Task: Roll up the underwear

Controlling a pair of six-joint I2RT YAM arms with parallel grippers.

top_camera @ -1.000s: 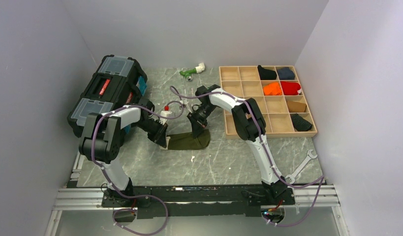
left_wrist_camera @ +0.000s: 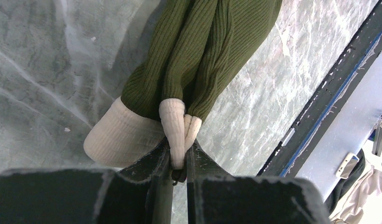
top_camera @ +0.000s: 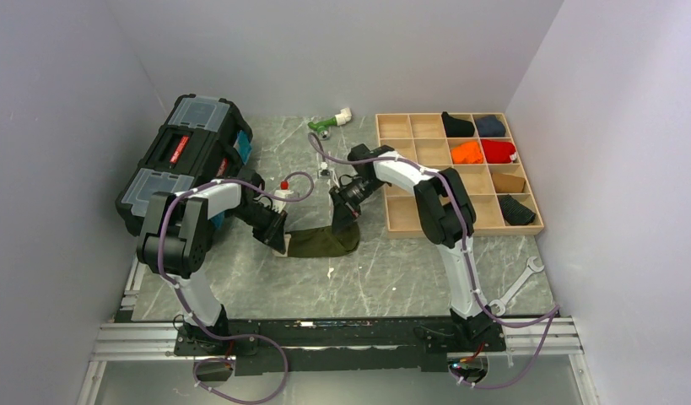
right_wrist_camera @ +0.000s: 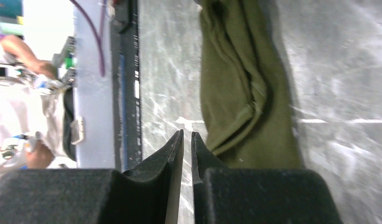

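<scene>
A dark green ribbed garment (top_camera: 316, 245) with a beige band lies folded into a flat strip on the table, running between my two grippers. In the left wrist view, the left gripper is shut on a pinched fold of the beige band (left_wrist_camera: 128, 130); the rest of that band sags beside the fingers. My right gripper is nearly closed near the garment's other end, with a narrow gap and nothing visible between its fingertips. The green cloth (right_wrist_camera: 226, 93) lies beyond and beside those fingers, somewhat blurred. Whether they touch it cannot be told.
On the right stands a wooden divider box (top_camera: 392, 221) with rolled garments in several compartments. Black tool cases (top_camera: 190, 152) fill the left side. A green-and-white object (top_camera: 333, 119) lies at the back, a wrench (top_camera: 519, 283) at the right. Table in front of the garment is mostly clear.
My right arm has shifted slightly right and toward the front edge. The left gripper keeps its place on the beige band, and the garment looks nearly unchanged.
</scene>
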